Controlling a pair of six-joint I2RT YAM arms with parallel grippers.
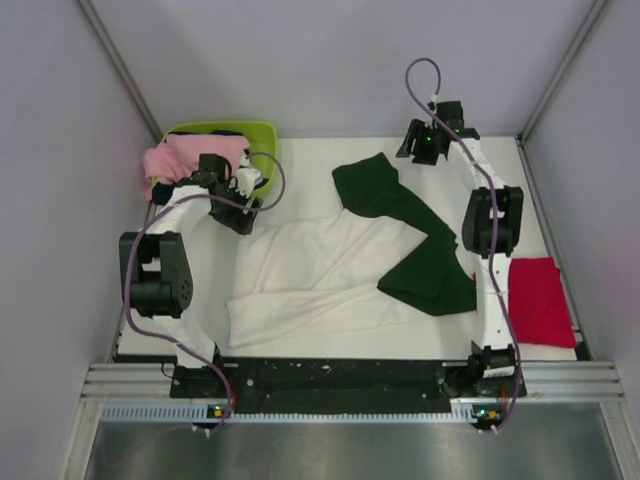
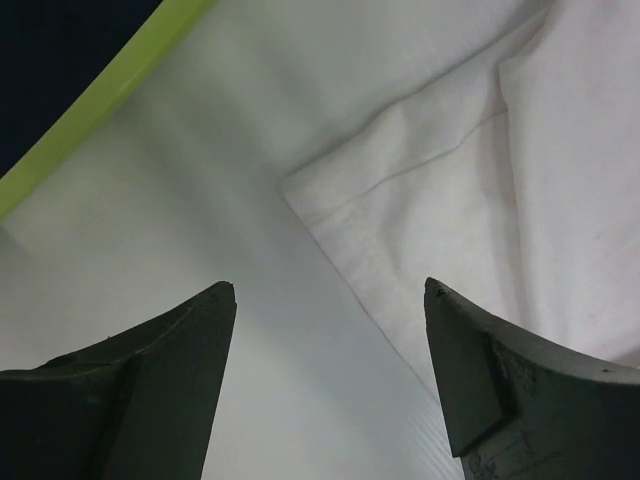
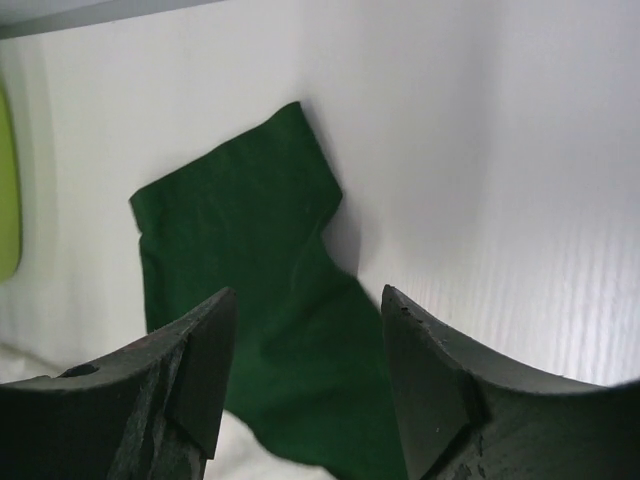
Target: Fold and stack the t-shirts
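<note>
A white shirt (image 1: 320, 255) with dark green sleeves lies spread on the table, its lower white edge doubled over at the left. One green sleeve (image 1: 370, 185) reaches toward the far edge; the other green sleeve (image 1: 430, 275) is bunched at the near right. My left gripper (image 1: 248, 222) is open over the white far-left corner, which shows between and beyond its fingers in the left wrist view. To the right of the far sleeve end, my right gripper (image 1: 408, 152) hovers open. The right wrist view shows that sleeve (image 3: 250, 180) ahead, nothing gripped.
A lime-green bin (image 1: 262, 135) holding a pink garment (image 1: 190, 155) and dark cloth stands at the far left, close to the left gripper. A red folded shirt (image 1: 540, 305) lies at the right. Bare white table shows between the right gripper and the right wall.
</note>
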